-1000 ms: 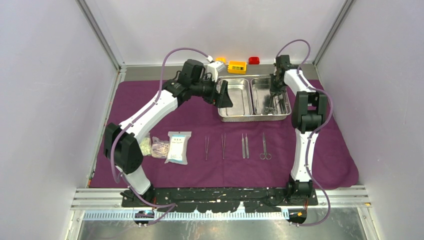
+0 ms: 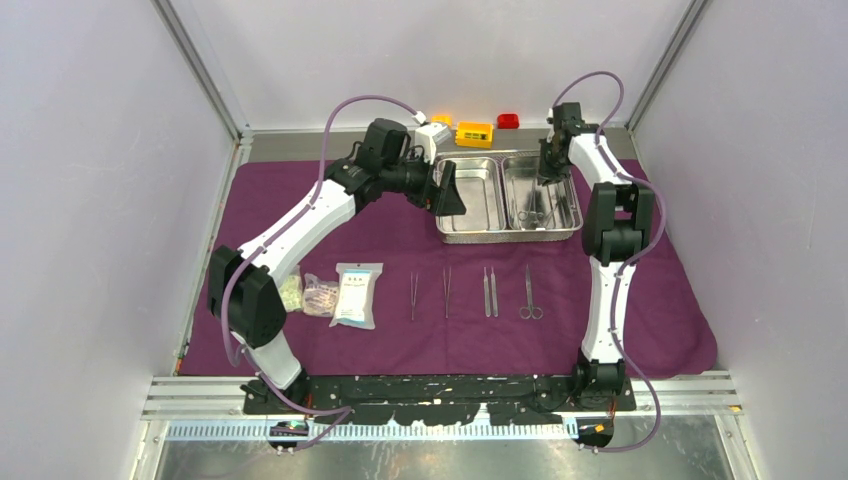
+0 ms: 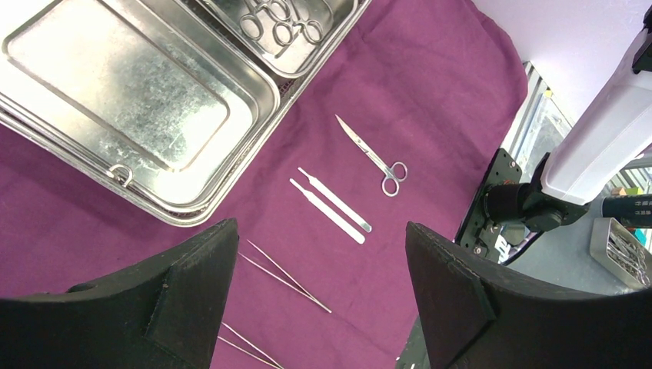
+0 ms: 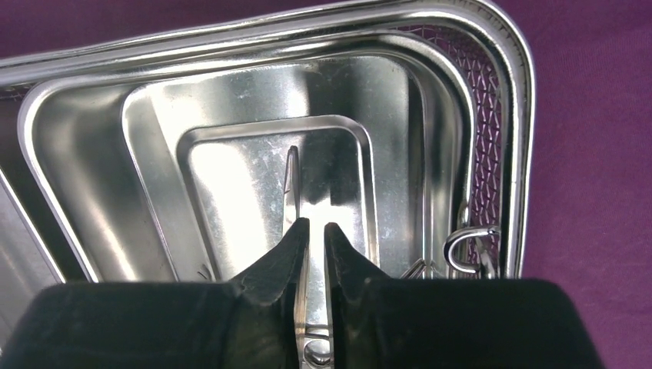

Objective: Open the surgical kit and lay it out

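Note:
Scissor-like instruments (image 2: 531, 217) lie in the right compartment of the steel tray (image 2: 508, 237); several of their finger rings show in the left wrist view. Just above that compartment is my right gripper, its fingers parted by a narrow gap. One slim instrument's tip (image 4: 291, 181) points past the left finger, and a ring shows through the gap. I cannot see either finger gripping it. My left gripper hangs wide open and empty by the tray's left side. On the cloth lie two tweezers (image 2: 447, 295), two scalpel handles (image 2: 487, 293) and scissors (image 2: 530, 300).
The tray's left compartment (image 3: 165, 115) looks empty. A white packet (image 2: 355, 295) and small bags (image 2: 320, 297) rest at the cloth's left. Yellow (image 2: 474, 134) and red (image 2: 508, 121) boxes stand behind the tray. Purple cloth (image 2: 630, 330) is clear at the right.
The right gripper has shifted slightly toward the back of the tray, and the instrument rings below it show more clearly. My left arm and the laid-out tools have stayed put.

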